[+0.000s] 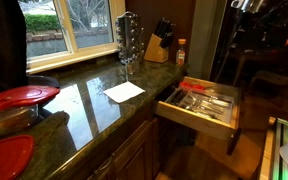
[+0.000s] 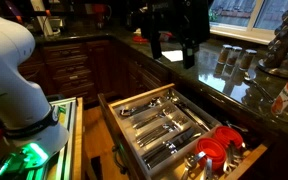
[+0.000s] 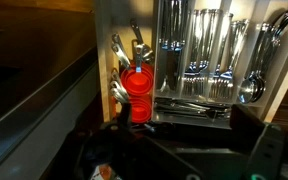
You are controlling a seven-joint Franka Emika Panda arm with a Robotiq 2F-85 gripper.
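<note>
My gripper (image 2: 174,45) hangs in the air above the pulled-out drawer (image 2: 130,158), with a gap showing between its two dark fingers. From the wrist view, the gripper has its fingers spread apart at the lower edge, and I see nothing held. Below lies a cutlery tray (image 2: 167,158) holding forks (image 3: 196,55), spoons (image 3: 252,88) and knives in separate compartments. Red measuring cups (image 3: 137,82) sit in the side section beside the tray, with metal utensils around them.
A white sheet (image 1: 124,92) lies on the dark counter (image 1: 79,118). A knife block (image 1: 158,48), a spice rack (image 1: 130,38) and a bottle (image 1: 180,53) stand toward the back. Red lids (image 1: 29,96) are at the left. Counter around the sheet is clear.
</note>
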